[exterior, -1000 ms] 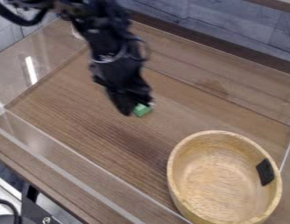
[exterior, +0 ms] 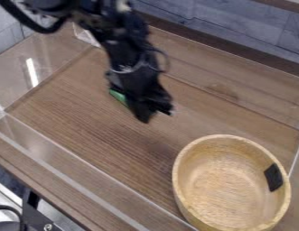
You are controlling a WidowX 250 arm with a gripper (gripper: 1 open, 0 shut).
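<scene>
My black gripper [exterior: 144, 106] hangs over the middle of the wooden table, its dark fingers low near the surface and looking shut, though blurred. A green object [exterior: 116, 96] lies behind it, largely hidden by the arm; only a small part shows at the gripper's left.
A round, pale wooden bowl [exterior: 230, 207] with a dark patch on its rim sits at the front right. The table [exterior: 79, 126] is clear at left and at back right. A grey wall runs along the back.
The gripper went right from the left of the green object since about a second ago.
</scene>
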